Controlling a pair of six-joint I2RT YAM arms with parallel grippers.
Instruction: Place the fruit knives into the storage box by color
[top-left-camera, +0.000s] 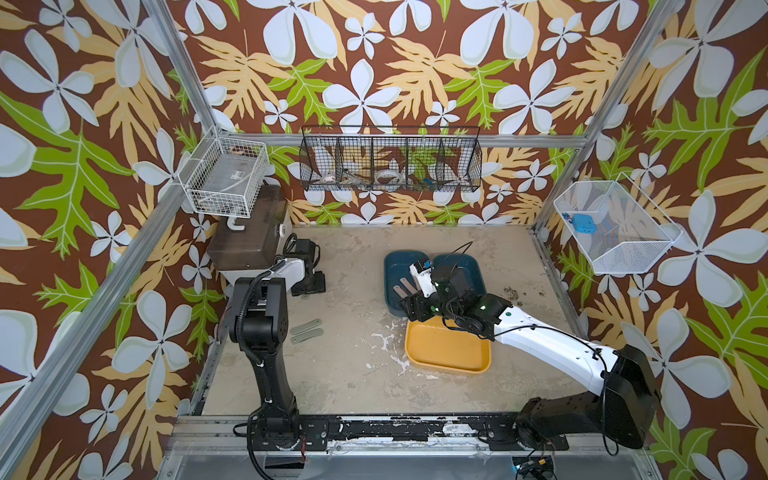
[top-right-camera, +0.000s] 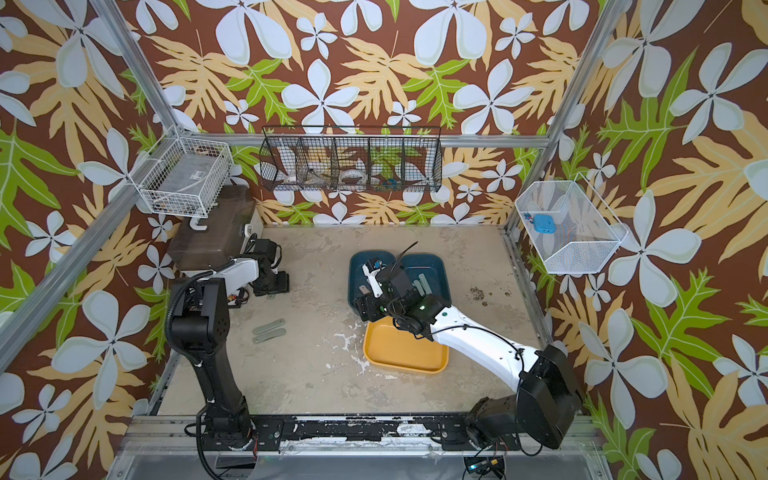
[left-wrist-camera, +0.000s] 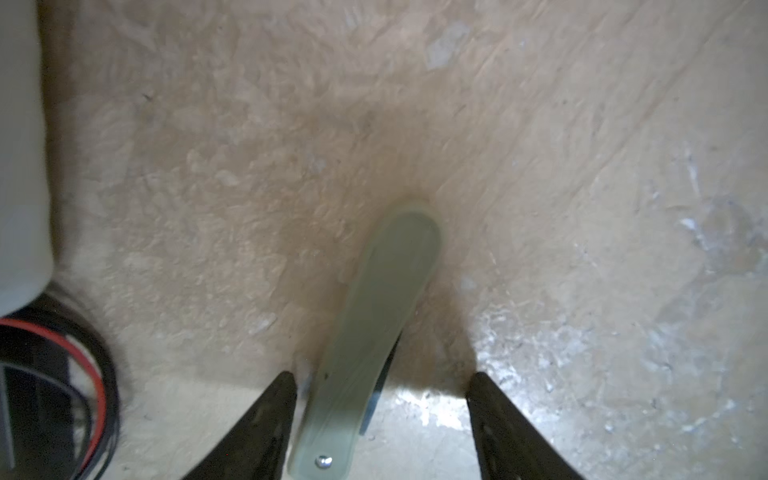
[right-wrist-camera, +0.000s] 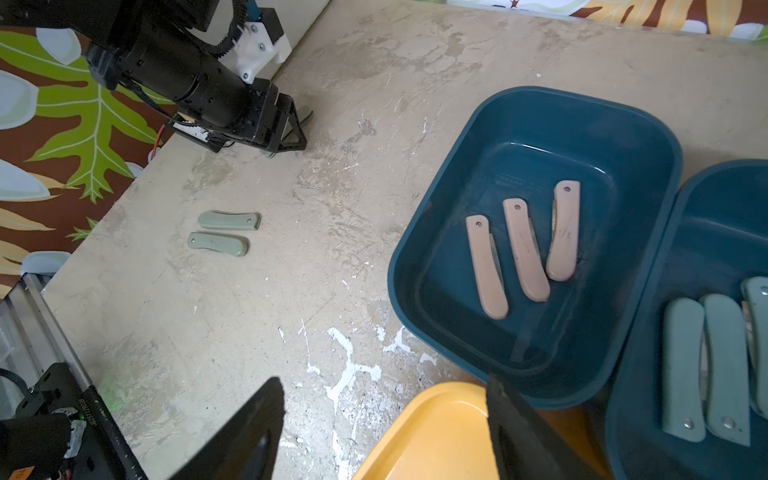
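A sage-green knife (left-wrist-camera: 376, 296) lies on the table beneath my left gripper, whose open fingers straddle its lower part. Two more green knives, the upper (right-wrist-camera: 228, 220) and the lower (right-wrist-camera: 216, 242), lie on the left of the table. The left blue bin (right-wrist-camera: 416, 232) holds three pink knives (right-wrist-camera: 525, 248); the right blue bin (right-wrist-camera: 640, 400) holds several green knives (right-wrist-camera: 724, 368). My right gripper stands open above the bins and a yellow tray (right-wrist-camera: 424, 440), nothing visible between its fingers.
A brown-lidded box (top-left-camera: 244, 240) stands back left. Wire baskets hang on the back wall (top-left-camera: 389, 160) and both side rails (top-left-camera: 224, 176). The middle front of the table holds a yellow tray.
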